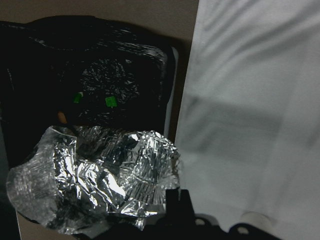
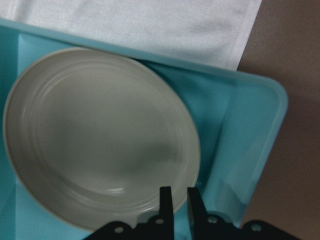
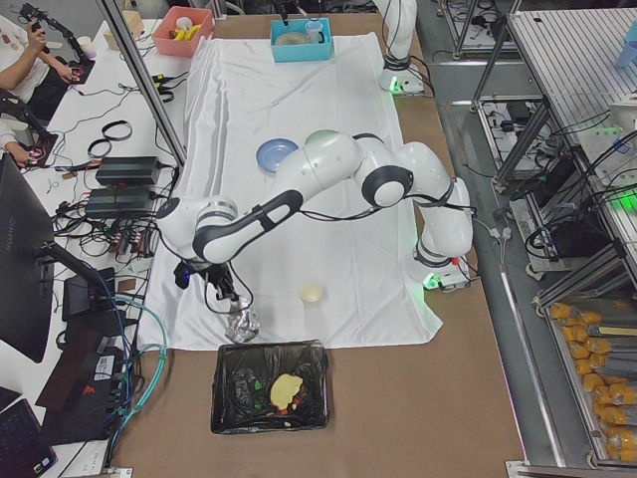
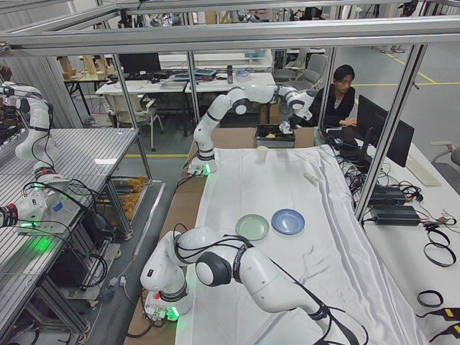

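Observation:
My left gripper [image 3: 229,299] is shut on a crumpled silver foil piece [image 1: 115,185], held just short of a black lined bin [image 3: 270,349] in the camera left view; the foil hides part of the bin in the left wrist view. The bin holds a yellow piece [image 3: 286,390] and small green bits [image 1: 111,101]. My right gripper is over a pale plate [image 2: 100,130] in a blue crate [image 2: 255,115]; its fingertips are a little apart, with the plate's rim visible between them.
A blue plate [image 4: 287,222], green plate [image 4: 251,228] and small cream cup [image 3: 311,293] stand on the white cloth [image 4: 287,180]. A red crate [image 3: 183,45] sits at the upper left of the camera left view. The cloth's middle is largely clear.

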